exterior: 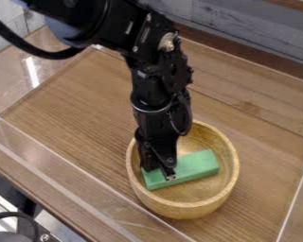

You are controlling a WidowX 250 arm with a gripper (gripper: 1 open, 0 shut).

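Note:
A round light-wood bowl (pixel 208 201) sits on the wooden table, holding a green rectangular block (pixel 189 168). My black gripper (pixel 159 167) reaches down from above into the bowl's left part, its tips at the left end of the block. The gripper looks shut; whether anything is between its fingertips cannot be made out. The arm hides the back left of the bowl.
The wooden table (pixel 65 113) is clear to the left and behind the bowl. A grey wood-plank wall runs along the back. A black cable and a lighter edge lie at the lower left.

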